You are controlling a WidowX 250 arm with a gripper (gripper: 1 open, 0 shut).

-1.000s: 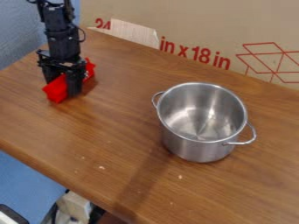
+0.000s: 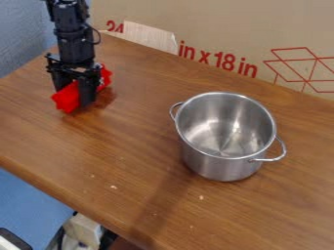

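Observation:
My gripper [image 2: 78, 82] is low at the back left of the wooden table, right over a red object [image 2: 66, 98] that shows on both sides of its dark fingers. The fingers overlap the red object; whether they are closed on it is hard to make out. A large steel pot [image 2: 225, 132] with two handles stands upright on the right half of the table, well apart from my gripper.
The wooden table [image 2: 131, 166] is bare between my gripper and the pot and along the front. Behind it is a cardboard panel [image 2: 274, 49] with printed red text, and a white piece [image 2: 148, 35] at the back edge.

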